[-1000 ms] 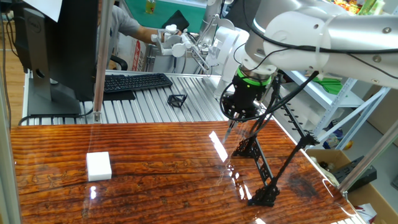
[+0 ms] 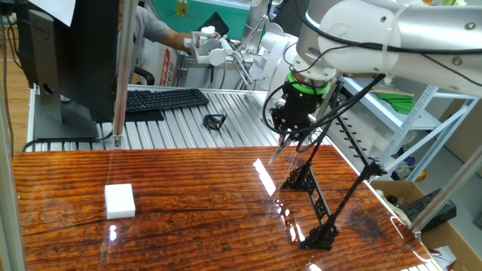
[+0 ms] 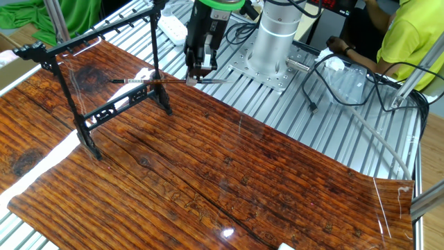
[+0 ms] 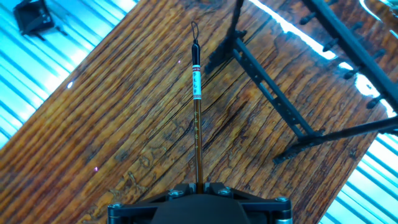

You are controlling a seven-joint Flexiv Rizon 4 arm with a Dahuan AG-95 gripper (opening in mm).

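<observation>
A thin calligraphy brush (image 4: 198, 134) with a brown shaft, a white label and a black hanging loop extends ahead from between the fingers in the wrist view. My gripper is shut on its shaft. In exterior view 2 the brush (image 3: 132, 81) lies about level, its looped end over the black brush rack (image 3: 114, 109) and its other end beyond my gripper (image 3: 195, 78). The rack (image 2: 320, 203) stands upright on the right of the table in exterior view 1, and my gripper (image 2: 286, 135) is near its far end. No brush shows hanging on the rack.
A white block (image 2: 119, 201) sits on the wooden table (image 2: 188, 177) at the left. The middle of the tabletop is clear. Beyond its far edge are a keyboard (image 2: 162, 99) and a small black object (image 2: 215, 120) on the ribbed metal surface.
Over the last second my gripper has moved slightly upward in exterior view 1 and the brush has come along with it. The rack and the white block have stayed put.
</observation>
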